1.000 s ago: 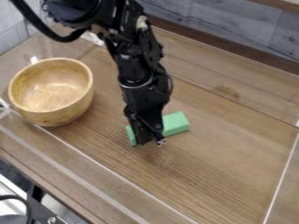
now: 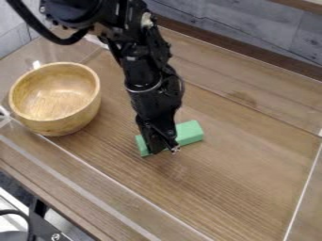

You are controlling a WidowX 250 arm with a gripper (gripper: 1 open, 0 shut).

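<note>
My black gripper [image 2: 161, 139] reaches down from the top of the camera view to a light green rectangular block [image 2: 187, 133] lying on the wooden table. Its fingertips are at the block's left part, partly covering it. I cannot tell whether the fingers are closed on the block or just around it.
A round wooden bowl [image 2: 53, 82] stands on the left of the table. The table is bare to the right and in the foreground. A grey wall [image 2: 262, 28] runs along the back, and black cables show at the lower left corner.
The arm and fingertips have shifted very slightly. The green block lies in about the same place.
</note>
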